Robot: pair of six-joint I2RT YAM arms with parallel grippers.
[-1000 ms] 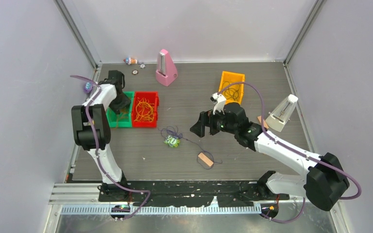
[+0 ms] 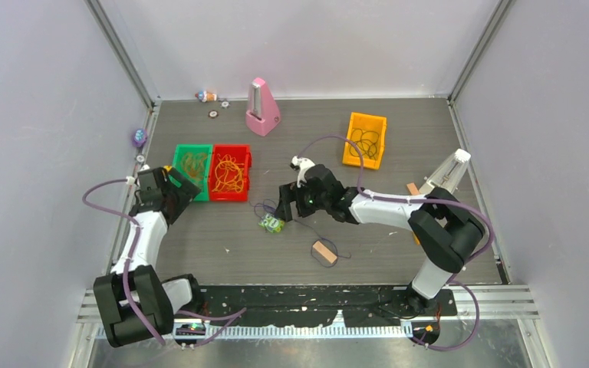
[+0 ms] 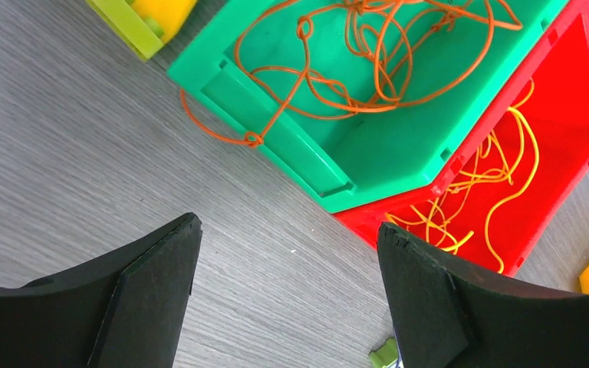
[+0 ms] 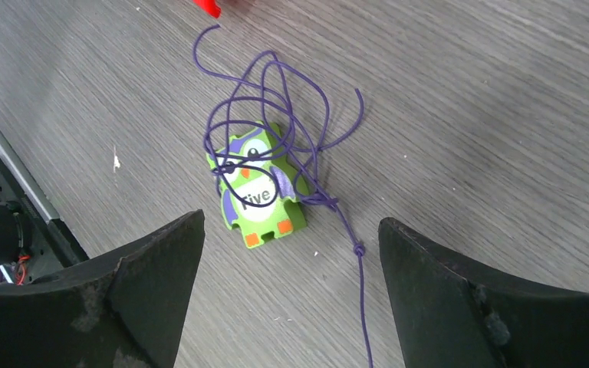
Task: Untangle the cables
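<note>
A tangled purple cable (image 4: 307, 146) lies partly over a green owl block (image 4: 255, 207), its single strand running off past a small knot. My right gripper stands open above it, nothing between its fingers. An orange cable (image 3: 383, 77) rests in the green bin (image 3: 307, 172), one loop hanging over the near wall. Yellow cable (image 3: 498, 169) fills part of the red bin (image 3: 567, 138). Beside the green bin, on its near left side, my left gripper is open and empty over bare table. A dark cable (image 2: 365, 142) lies in the yellow-orange bin (image 2: 381, 138).
The purple cable's far end loops round a wooden block (image 2: 324, 252). A pink metronome (image 2: 262, 111) stands at the back and a white one (image 2: 449, 172) at the right. A yellow and lime-green object (image 3: 153, 23) sits beside the green bin. The front middle of the table is mostly clear.
My left gripper has come out from over the green bin, back toward the front left. The right gripper has moved left to the purple tangle. The cables look unmoved on the table.
</note>
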